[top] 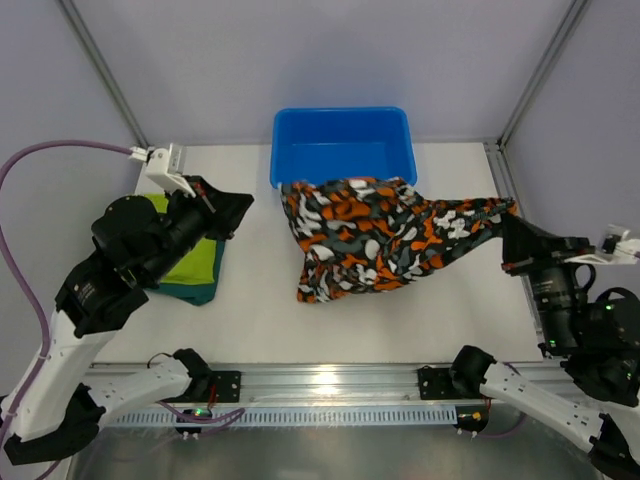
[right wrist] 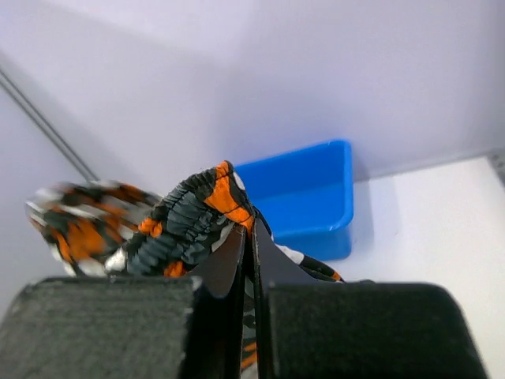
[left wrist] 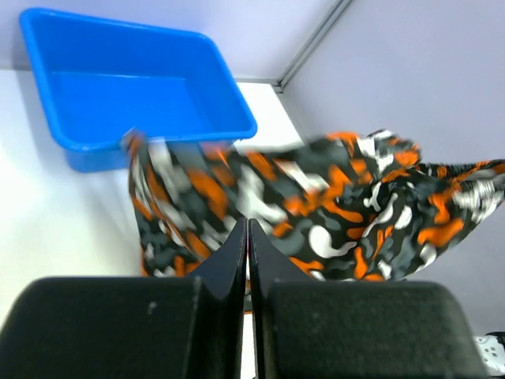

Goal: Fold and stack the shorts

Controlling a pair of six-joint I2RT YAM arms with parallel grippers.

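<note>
Camouflage shorts in orange, black, grey and white are stretched sideways over the middle of the table, their right end raised. My right gripper is shut on that end; in the right wrist view the gathered waistband rises from between its fingers. My left gripper hangs to the left of the shorts, shut, with nothing showing between its fingertips. Folded yellow-green shorts lie on a teal piece at the left, partly hidden by my left arm.
A blue bin stands at the back centre, just behind the camouflage shorts. The white table is clear along its front and around the bin's sides.
</note>
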